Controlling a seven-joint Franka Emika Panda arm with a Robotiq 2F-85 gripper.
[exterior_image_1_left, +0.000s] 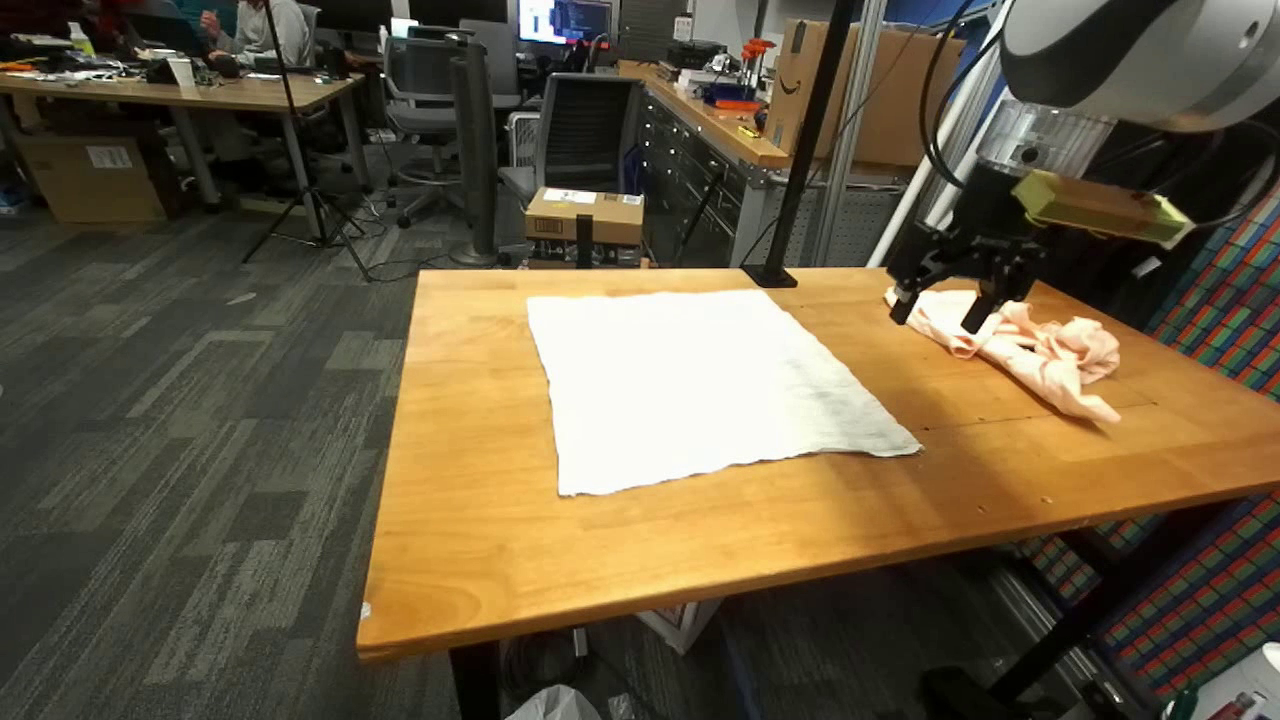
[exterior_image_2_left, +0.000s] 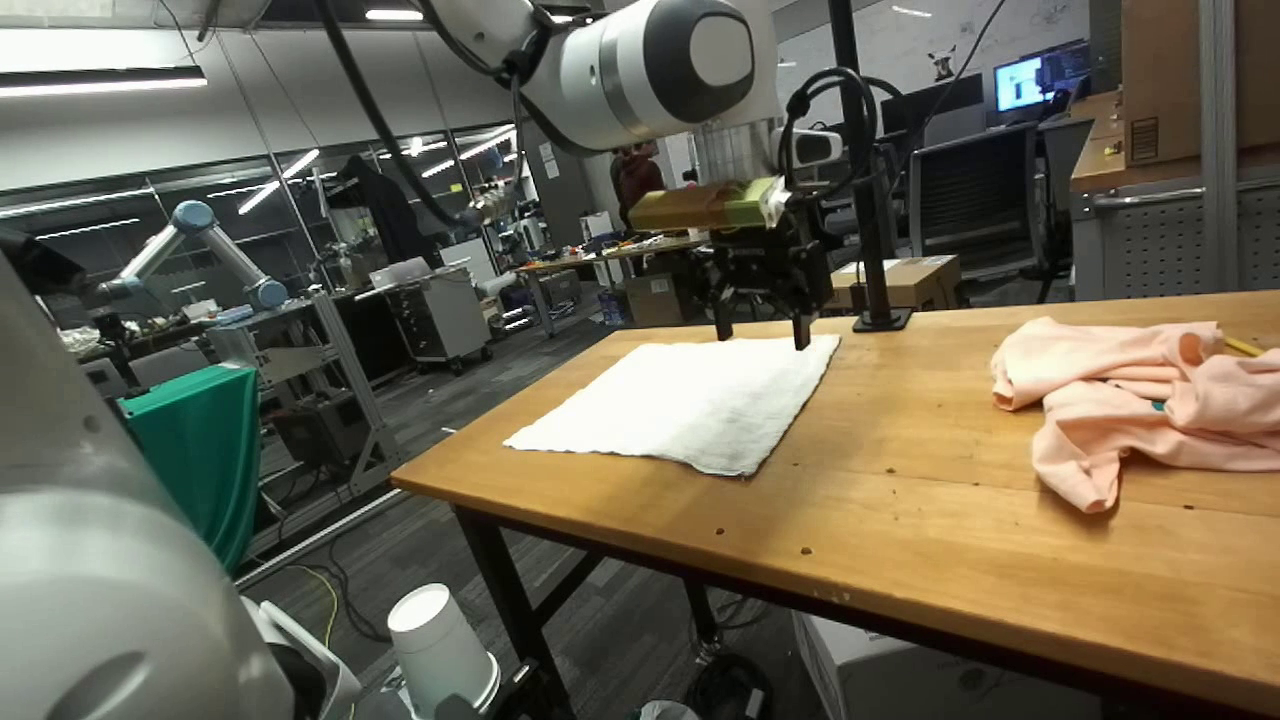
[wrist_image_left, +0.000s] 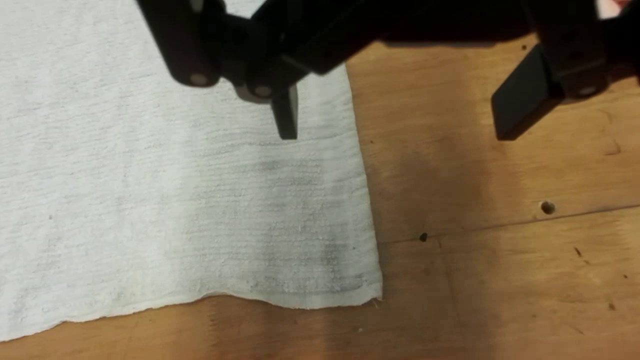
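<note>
A white cloth (exterior_image_1_left: 696, 384) lies spread flat on the wooden table, one corner (wrist_image_left: 354, 282) reaching toward the table's front in the wrist view. My gripper (exterior_image_1_left: 938, 319) is open and hangs above the tabletop, nothing between its fingers. Seen from the wrist, the gripper straddles the cloth's side edge: one finger (wrist_image_left: 286, 114) is over the white fabric, the other (wrist_image_left: 522, 99) over bare wood. A crumpled pink cloth (exterior_image_2_left: 1152, 396) rests on the table apart from the white one.
The wooden table (exterior_image_1_left: 468, 540) has bare room in front of and left of the white cloth. A black post (exterior_image_1_left: 782, 216) stands at the table's back edge, between the two cloths. Small holes mark the tabletop.
</note>
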